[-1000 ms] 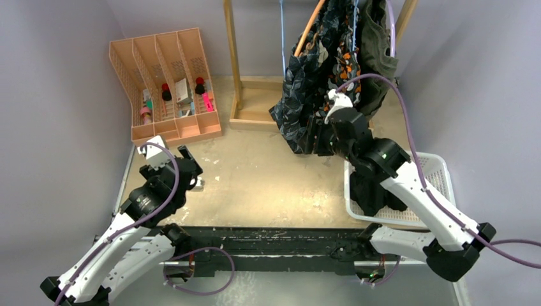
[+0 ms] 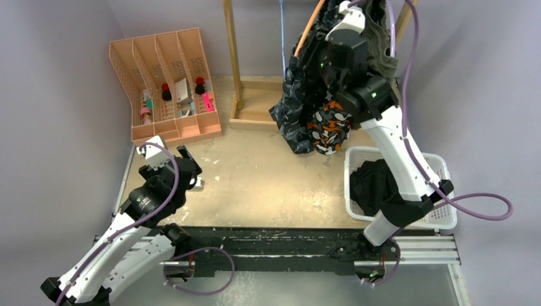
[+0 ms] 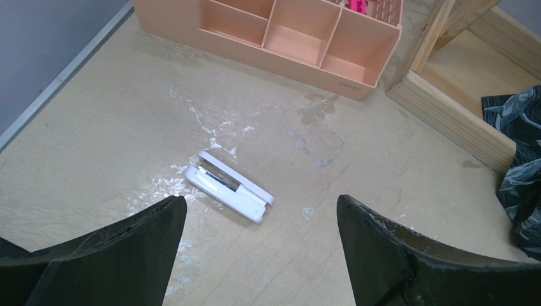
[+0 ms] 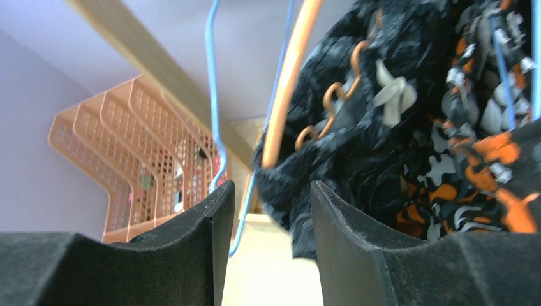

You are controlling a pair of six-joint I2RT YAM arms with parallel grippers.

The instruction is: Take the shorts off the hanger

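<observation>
Dark patterned shorts [image 2: 295,115] hang from a rack at the top of the top view. In the right wrist view, an orange hanger bar [image 4: 287,83] comes down beside the dark shorts [image 4: 344,172]. My right gripper is near the bar's lower end, its fingers partly apart, and no cloth clearly shows between them. From above, the right arm covers part of the garments. My left gripper stands open over the table at the left, far from the shorts, with nothing between its fingers.
Orange-and-black patterned cloth [image 2: 330,127] and an olive garment [image 2: 381,48] hang alongside. A white basket [image 2: 450,191] holds black cloth. At the left are an organizer [image 2: 182,131] and a stapler [image 3: 229,187]. The wooden rack base [image 2: 255,121] stands behind the clear middle table.
My right arm has moved up and away toward the top of the rack, from the lower part of the garments. The left arm has stayed still.
</observation>
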